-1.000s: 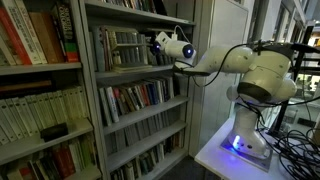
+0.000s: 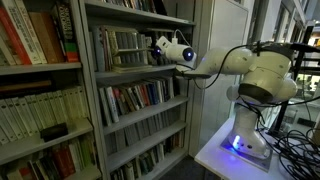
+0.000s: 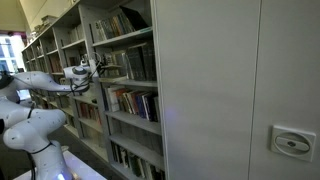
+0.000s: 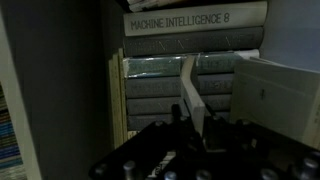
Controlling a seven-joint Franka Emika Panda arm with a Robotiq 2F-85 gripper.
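Note:
My gripper is at the bottom of the wrist view, its dark fingers shut on a thin pale object (image 4: pixel 191 92). That object looks narrow and flat, with its far end pointing toward the row of books; what it is exactly I cannot tell. Behind it are dark grey spines, one lettered "Machine Intelligence 8" (image 4: pixel 197 19), and a greenish glossy book (image 4: pixel 150 67). In exterior view 1 the gripper (image 2: pixel 154 47) reaches in front of the upper shelf of the bookcase. Exterior view 2 shows the gripper (image 3: pixel 99 69) small, at the same shelf.
A pale book (image 4: pixel 275 95) leans at the right side of the wrist view. The bookcase's uprights (image 2: pixel 94 100) and shelf boards (image 2: pixel 140 118) frame the rows. A white table (image 2: pixel 225 160) supports the arm's base. Beside the shelves stands a large pale panel (image 3: pixel 205 90).
In exterior view 1 the wrist has shifted slightly to the right and down, drawing back a little from the shelf. The books on the shelves look unchanged.

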